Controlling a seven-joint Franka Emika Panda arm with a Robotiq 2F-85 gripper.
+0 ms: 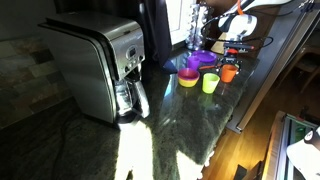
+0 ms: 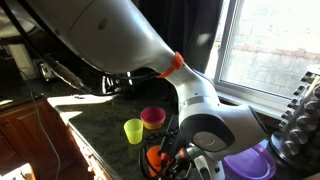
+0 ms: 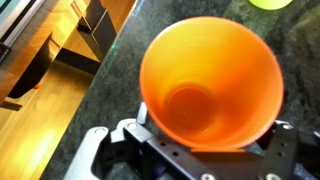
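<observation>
An orange cup [image 1: 228, 73] stands near the right edge of the dark counter. In the wrist view the same orange cup [image 3: 205, 65] fills the middle, its open mouth facing the camera. My gripper is at the cup's near side, with its dark finger parts apart to the left and right of the near rim. Whether they touch the cup is unclear. In exterior view 2 the arm covers much of the gripper, and the orange cup [image 2: 154, 157] is partly hidden behind it.
A yellow-green cup [image 1: 210, 83] and a pink-and-yellow bowl [image 1: 188, 78] stand close by. Behind them is a purple plate [image 2: 250, 165]. A large coffee maker [image 1: 105, 70] occupies the left of the counter. Clear counter lies in front of the cups.
</observation>
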